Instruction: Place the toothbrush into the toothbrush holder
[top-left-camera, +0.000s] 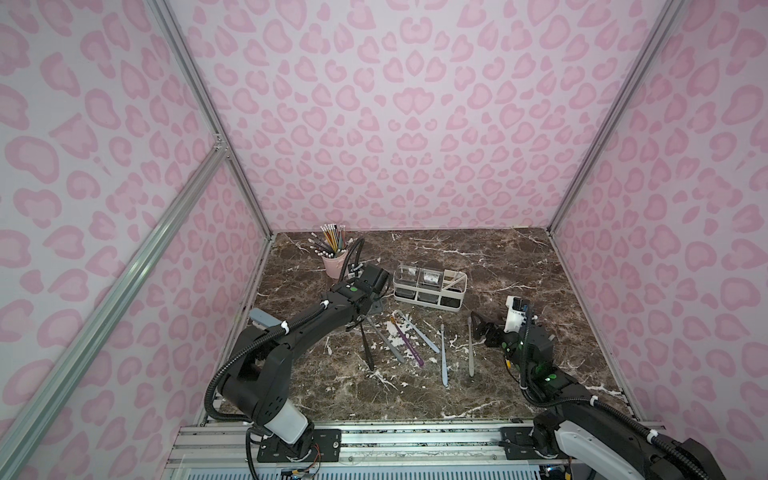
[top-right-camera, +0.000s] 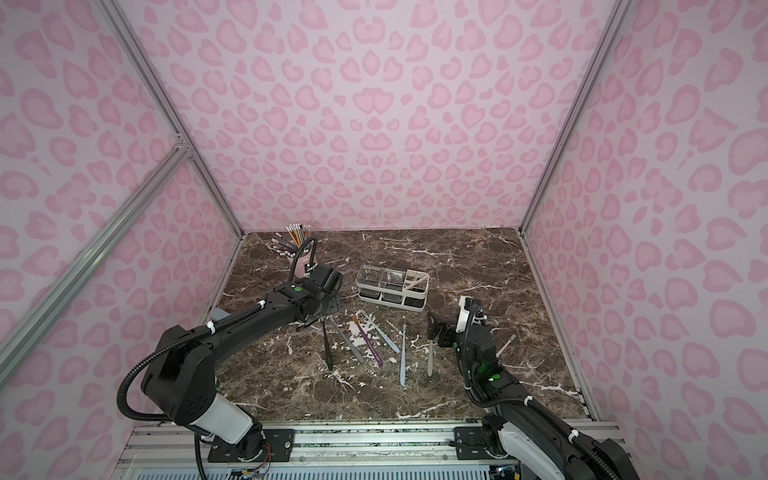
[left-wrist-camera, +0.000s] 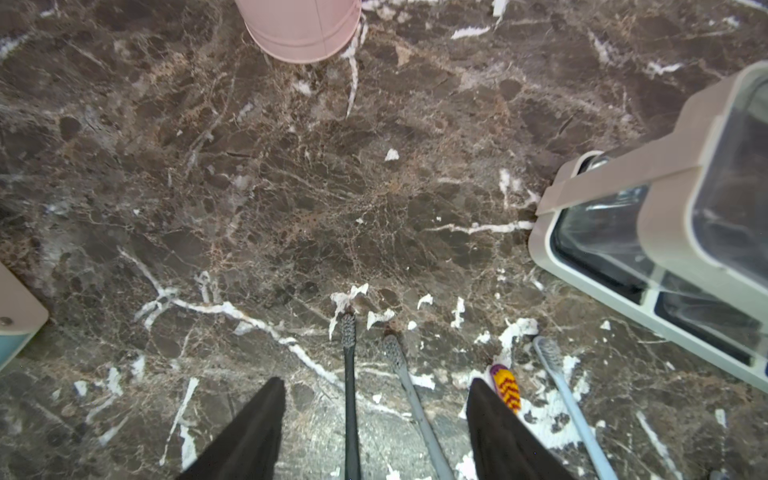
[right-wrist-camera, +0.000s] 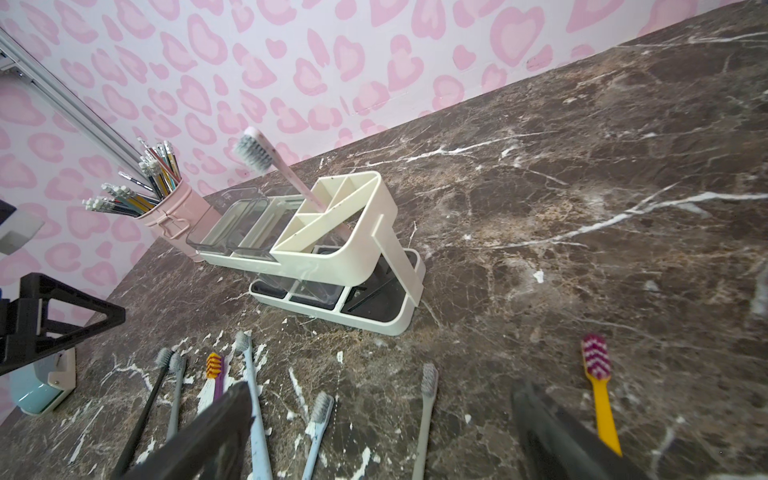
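The cream toothbrush holder (right-wrist-camera: 376, 232) stands mid-table, a pale pink toothbrush (right-wrist-camera: 288, 172) upright in its right part. In front lie several toothbrushes: black (left-wrist-camera: 349, 400), grey (left-wrist-camera: 420, 416), purple-orange (left-wrist-camera: 505, 388), light blue (left-wrist-camera: 576, 412), grey-green (right-wrist-camera: 426, 408) and yellow (right-wrist-camera: 601, 400). My left gripper hangs above the black and grey ones, left of the holder, its fingers apart and empty. My right gripper stands open right of the holder, empty, near the grey-green and yellow brushes.
A pink cup of pencils (top-left-camera: 337, 264) stands at the back left. A light blue object (top-left-camera: 270, 320) lies at the far left. The back right of the marble table is clear.
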